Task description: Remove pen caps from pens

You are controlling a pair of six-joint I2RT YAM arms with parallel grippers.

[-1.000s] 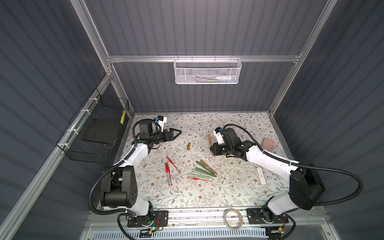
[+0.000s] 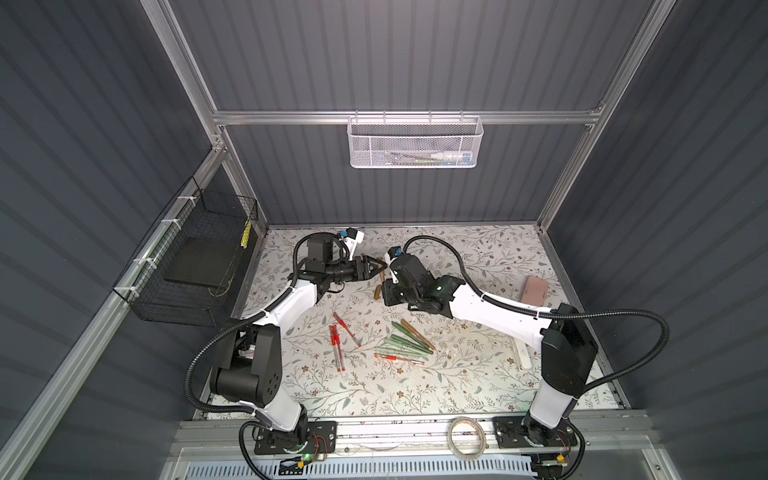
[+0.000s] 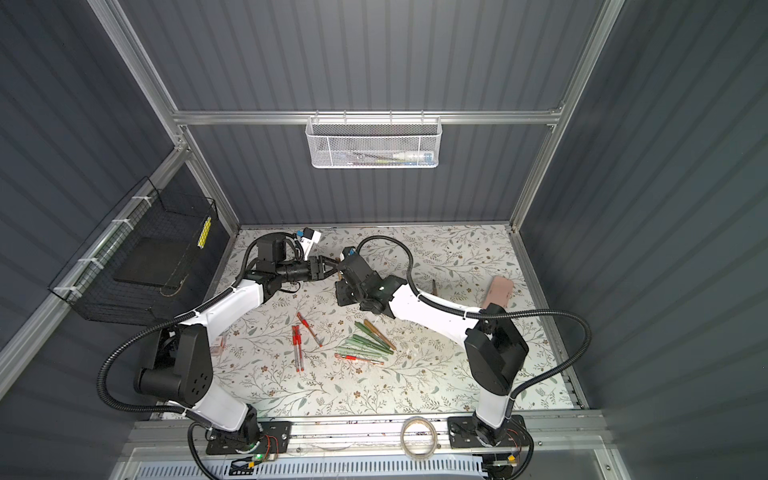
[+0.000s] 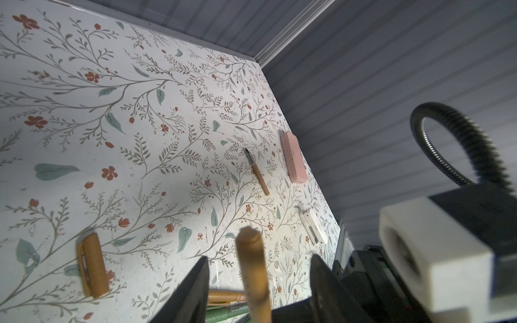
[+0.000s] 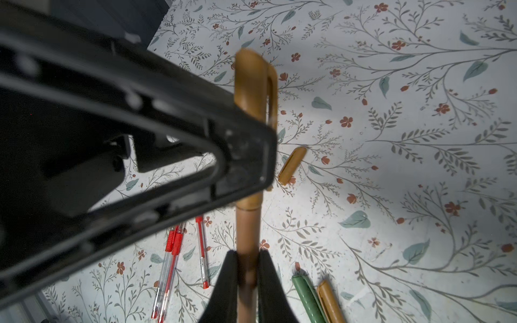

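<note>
In the right wrist view my right gripper is shut on an upright brown pen (image 5: 248, 226). The pen's lighter brown cap (image 5: 250, 80) points up. My left gripper (image 2: 381, 268) reaches in from the left at cap height. One left finger (image 5: 237, 140) crosses the cap and hides its middle. From the left wrist, the cap (image 4: 250, 253) stands between the fingers, with a gap on each side. A loose brown cap lies on the table below. Several green pens (image 2: 408, 340) and red-capped pens (image 2: 336, 348) lie nearer the front.
An uncapped brown pen (image 4: 258, 172) lies farther right, near a pink case (image 4: 293, 156) and a white object (image 4: 314, 226). A mesh basket (image 2: 416, 144) hangs on the back wall, a black wire basket (image 2: 192, 264) on the left. The back of the table is clear.
My right gripper has carried the upright pen leftward, while my left gripper has moved right. They were well apart a second ago and now meet at the cap.
</note>
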